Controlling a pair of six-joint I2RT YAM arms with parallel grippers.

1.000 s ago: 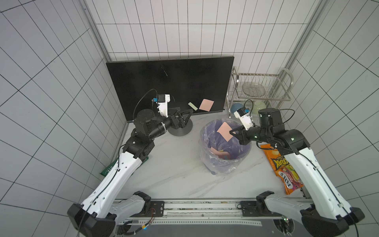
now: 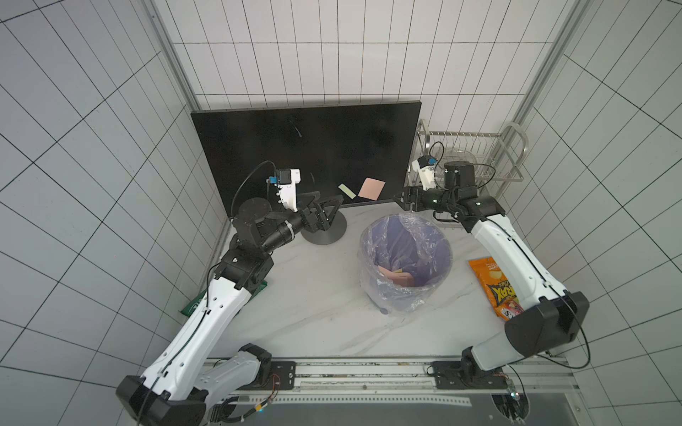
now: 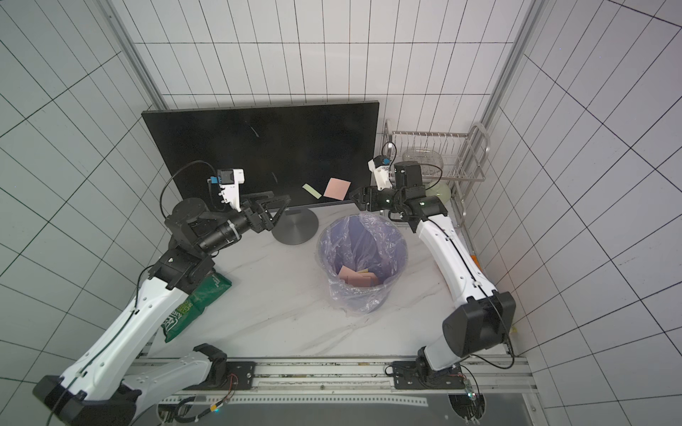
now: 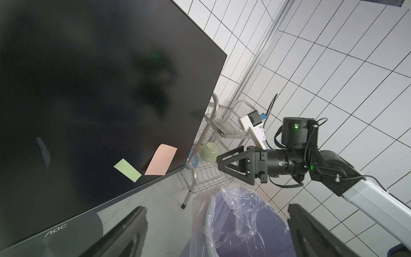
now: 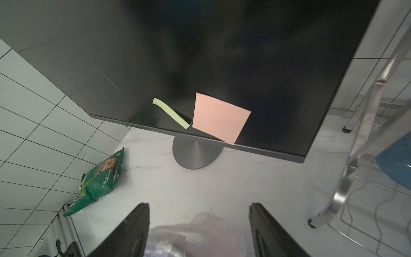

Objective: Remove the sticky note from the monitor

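A pink sticky note (image 2: 371,188) (image 5: 220,117) and a narrow green sticky note (image 2: 346,191) (image 5: 170,113) are stuck low on the black monitor (image 2: 305,142). My right gripper (image 2: 402,198) hangs to the right of the pink note, near the monitor's lower edge, its fingers apart and empty. My left gripper (image 2: 326,209) is open in front of the monitor, left of the notes, with nothing between its fingers. The lined purple bin (image 2: 433,245) stands below, with pink paper pieces (image 2: 398,277) inside.
A metal rack (image 2: 497,156) with bowls (image 4: 209,152) is at the back right, beside my right arm. An orange bag (image 2: 497,287) lies at the right, a green bag (image 3: 199,305) at the left. The front middle of the table is clear.
A pink note that was at my right gripper over the bin is gone from it. The right gripper has since risen back toward the monitor. The left arm barely moved.
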